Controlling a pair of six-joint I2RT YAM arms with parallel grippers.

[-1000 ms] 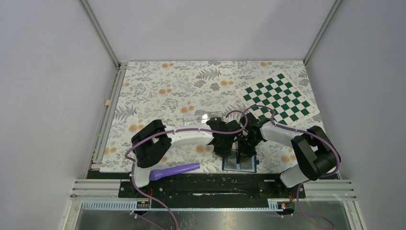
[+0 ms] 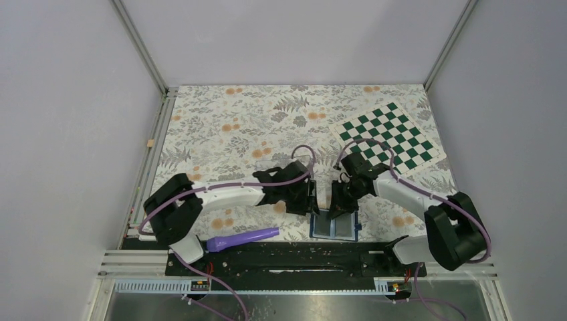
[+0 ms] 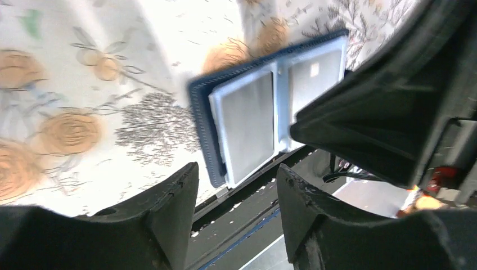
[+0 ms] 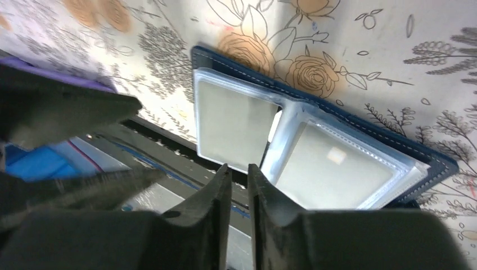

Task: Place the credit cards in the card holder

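The card holder [image 2: 322, 225] lies open at the table's front edge, a dark folder with two clear sleeves, one pale piece showing at its middle in the right wrist view. Above its left side my left gripper stands open, nothing between its fingers. My right gripper is over the holder, its fingertips close together at the near side; nothing is between them. Each gripper shows at the edge of the other's wrist view.
A purple tube [image 2: 242, 237] lies front left. A checkered board [image 2: 388, 134] is at the right rear. A clear item [image 2: 267, 165] lies behind the left arm. The back left of the table is free.
My left gripper has drawn back leftward from the holder. My right arm has shifted slightly, with its gripper raised or turned, leaving more of the holder visible from above.
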